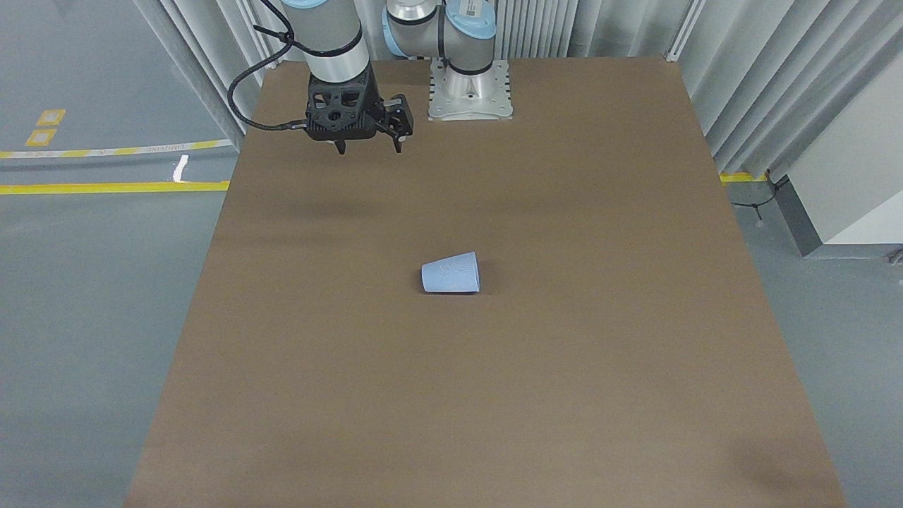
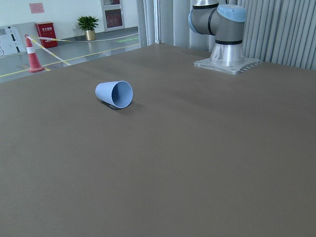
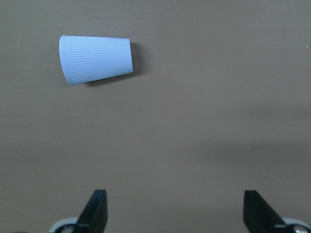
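Observation:
A light blue ribbed cup [image 1: 450,272] lies on its side near the middle of the brown table; the left view shows the cup [image 2: 113,94] with its mouth facing that camera. My gripper [image 1: 369,145] hangs above the far left part of the table, apart from the cup. In the wrist view the gripper has its two black fingers wide apart with nothing between them, and the cup [image 3: 95,59] lies on the tabletop in the upper left.
The robot's base plate [image 1: 470,106] stands at the back edge of the table [image 1: 592,339]. The rest of the tabletop is bare, with floor beyond both sides.

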